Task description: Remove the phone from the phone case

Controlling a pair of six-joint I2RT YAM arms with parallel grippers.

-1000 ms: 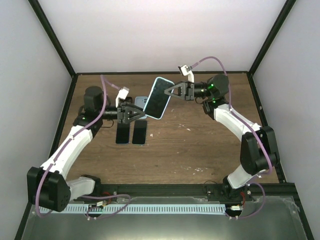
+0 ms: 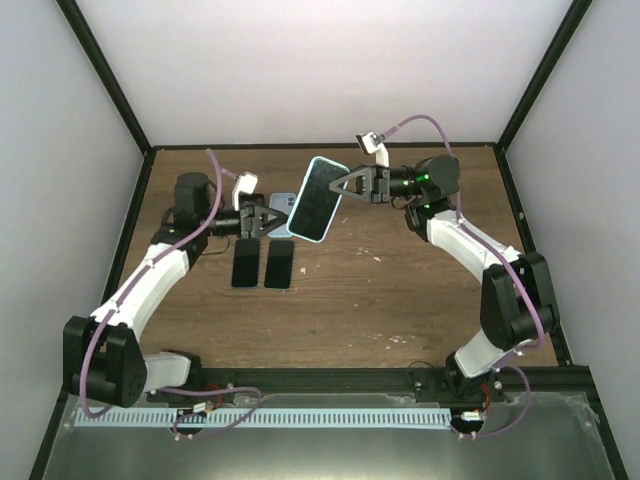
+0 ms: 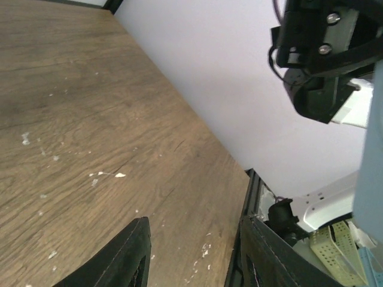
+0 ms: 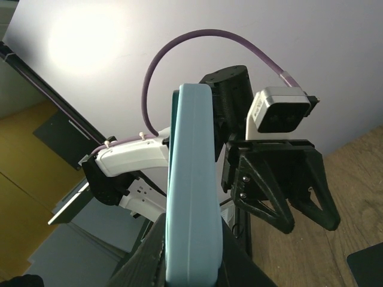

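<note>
A dark-screened phone sits framed by its light blue case, held tilted above the table. My right gripper is shut on its upper right edge. Edge-on in the right wrist view, the case stands upright between the right fingers. My left gripper is just left of the case's lower corner, apart from it. Its fingers are spread with only the tabletop showing between them. The case fills the right edge of the left wrist view.
Two dark phones lie side by side on the wooden table below the left gripper. A pale blue phone or case lies behind it, partly covered. The table's right and front parts are clear.
The left gripper has moved back and down from the case's lower corner. The right gripper and the phone in its case have barely moved.
</note>
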